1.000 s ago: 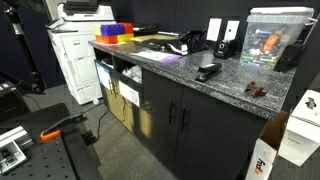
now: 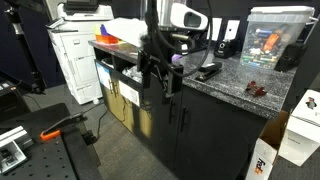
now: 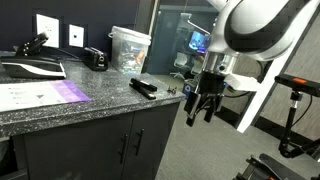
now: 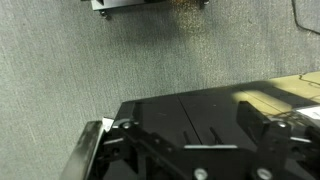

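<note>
My gripper (image 2: 157,82) hangs in front of the dark cabinet, open with nothing between its fingers. In exterior view 2 the gripper (image 3: 200,115) is off the counter's right end, pointing down. The wrist view shows the spread gripper over grey floor and the dark cabinet's front doors. On the counter (image 3: 90,100) lies a black stapler (image 2: 208,72), apart from the gripper. A small brown object (image 2: 256,89) rests farther right along the counter.
A clear tub (image 2: 272,40) of colourful items stands at the counter's back. Coloured blocks (image 2: 118,32) sit at the far left end, partly hidden by the arm. An open cardboard box (image 2: 300,135) is at the right. Floor before the cabinet is free.
The arm was out of view a second ago. It has since come in and moved down and right, now before the cabinet. Counter objects look unmoved.
</note>
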